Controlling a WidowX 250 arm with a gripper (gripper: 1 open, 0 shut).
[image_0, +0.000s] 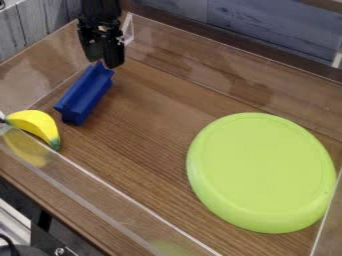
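Note:
The black gripper (102, 50) is open, coming down from the top left just above the upper end of a blue bar (83, 96), which lies diagonally on the wooden table (160, 130). A yellow banana-like object (36, 124) lies at the left, below the blue bar. A large lime green round plate or disc (261, 172) covers the lower right of the table.
A grey plank wall (254, 30) runs along the back. Clear walls edge the lower left and right of the work area. The middle and upper right of the table are free.

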